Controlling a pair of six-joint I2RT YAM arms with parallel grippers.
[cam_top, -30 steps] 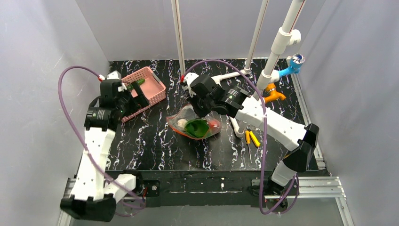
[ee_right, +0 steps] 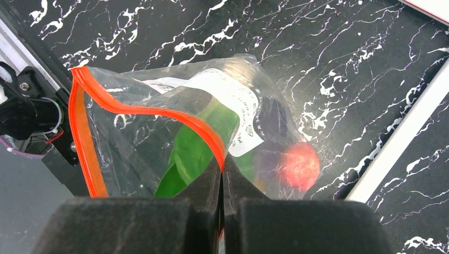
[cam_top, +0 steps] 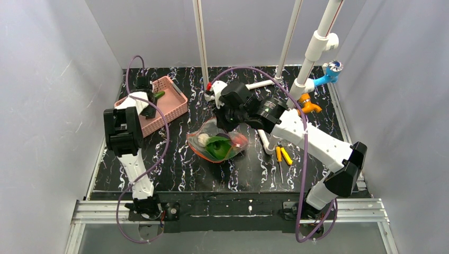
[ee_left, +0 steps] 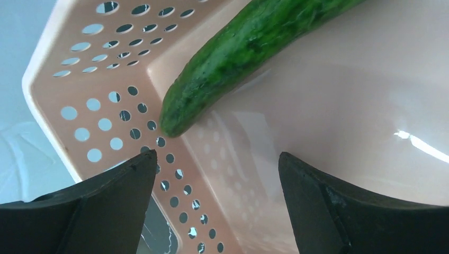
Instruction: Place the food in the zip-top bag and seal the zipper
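Observation:
A green cucumber (ee_left: 238,58) lies in the pink basket (cam_top: 178,109), one end near a corner of its perforated walls. My left gripper is over the basket with its fingers apart and nothing between them; the cucumber is beyond its fingertips. On the counter the clear zip top bag (ee_right: 132,143) stands with its orange-edged mouth gaping. My right gripper is shut on the bag's orange rim, holding that side up. Inside the bag are a green leafy item (cam_top: 218,148), a pale round item (cam_top: 203,139) and a red item (ee_right: 298,165).
An orange-handled screwdriver (cam_top: 278,154) and a yellow-handled tool (cam_top: 286,155) lie right of the bag. White pipes (cam_top: 316,46) with an orange tap (cam_top: 308,103) and a blue tap (cam_top: 329,75) rise at the back right. Bare counter (cam_top: 174,169) lies left of the bag.
My left arm has swung toward the back, bringing its gripper down over the basket. The right arm has hardly moved. The bag's mouth has shifted slightly, still held on one side.

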